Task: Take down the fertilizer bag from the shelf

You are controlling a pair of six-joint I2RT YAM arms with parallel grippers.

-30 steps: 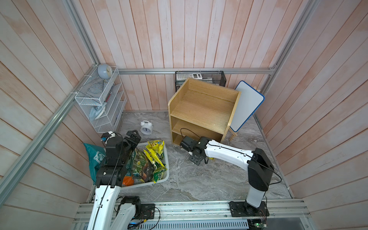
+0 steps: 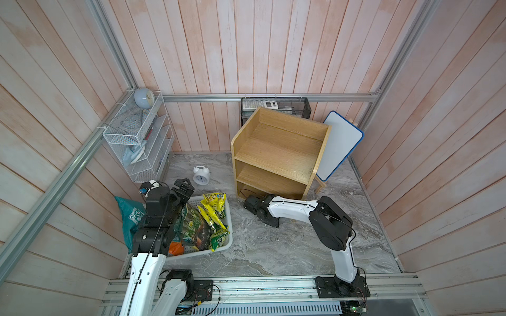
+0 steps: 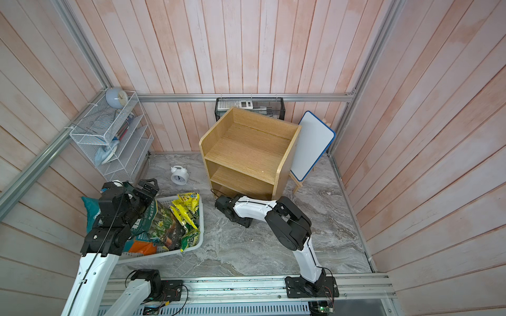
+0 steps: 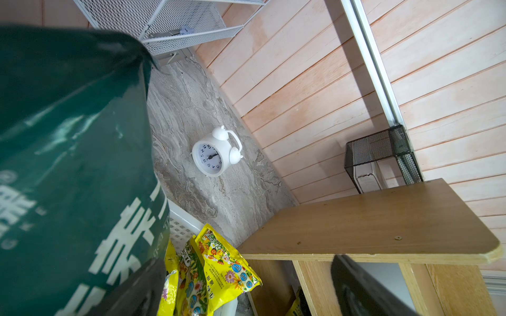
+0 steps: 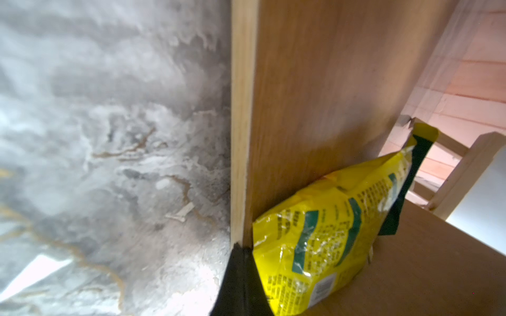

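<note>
A yellow and green fertilizer bag (image 5: pixel 326 231) lies on the lower board of the wooden shelf (image 2: pixel 279 147), against an upright panel. My right gripper is low at the shelf's front, shut, its tips at the bag's left end by the panel edge; nothing shows held between them. My left gripper stands open above the white basket (image 2: pixel 228 237), beside a large dark green bag (image 4: pixel 73 158) and several yellow packets (image 4: pixel 221 268).
A white alarm clock (image 2: pixel 201 176) sits on the marble floor left of the shelf. A whiteboard (image 2: pixel 338 144) leans at the right, a wire rack (image 2: pixel 138 137) stands at the left. The front middle floor is partly clear.
My right arm has swung left and its gripper moved down toward the shelf's lower front. There its fingers closed at the left end of the fertilizer bag but didn't catch hold of it. The left arm has not moved.
</note>
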